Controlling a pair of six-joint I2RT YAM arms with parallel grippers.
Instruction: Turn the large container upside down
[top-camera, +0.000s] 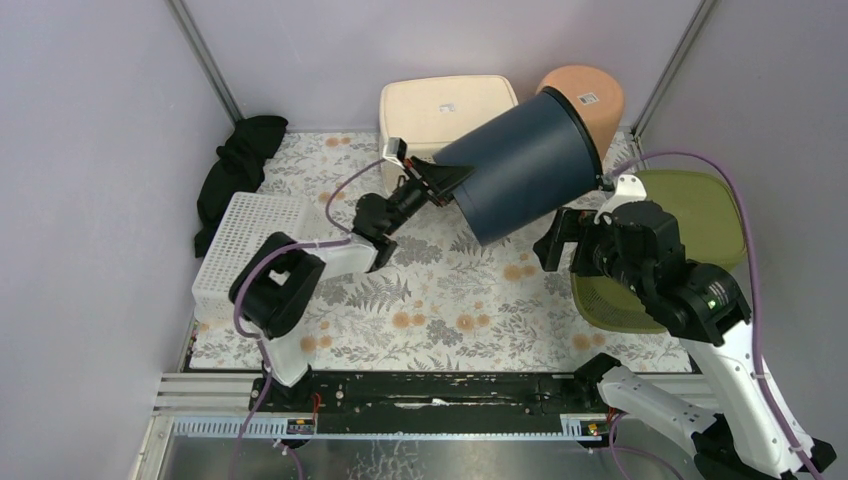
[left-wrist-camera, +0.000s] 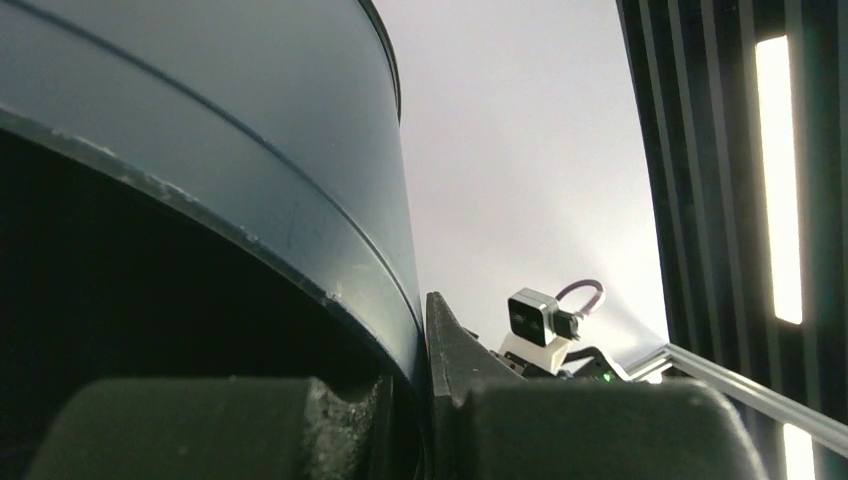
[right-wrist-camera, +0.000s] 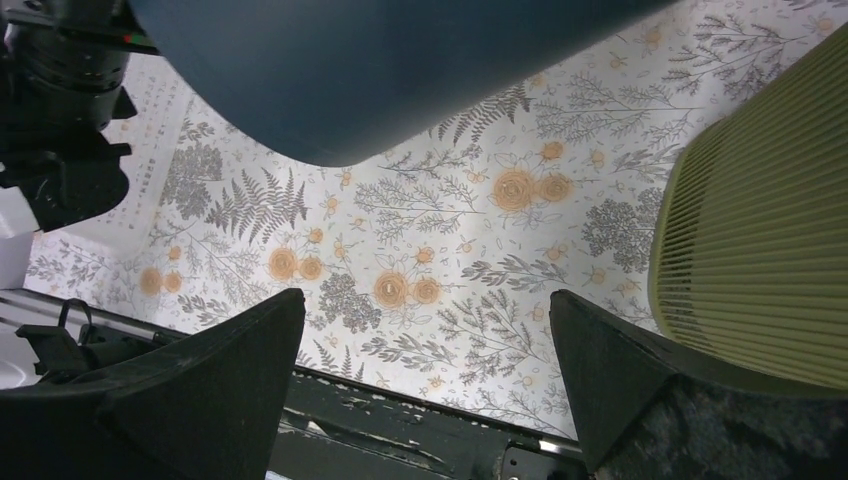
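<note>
In the top view a large dark blue container (top-camera: 520, 165) is held up at a slant above the table. Its left end is gripped on the rim by my left gripper (top-camera: 462, 183), and its other end points to the upper right. The left wrist view shows the wall of the container (left-wrist-camera: 300, 130) running between the fingers of the left gripper, with its dark hollow inside to the left. My right gripper (top-camera: 550, 238) stands open below the container's right end, apart from it. In the right wrist view nothing lies between the right gripper's fingers (right-wrist-camera: 210, 385).
Behind the container stand a cream box (top-camera: 440, 95) and an orange bin (top-camera: 580, 80). Green containers (top-camera: 690, 210) are at the right, a white basket (top-camera: 245, 235) and black cloth (top-camera: 235, 170) at the left. The table's front middle (top-camera: 440, 330) is clear.
</note>
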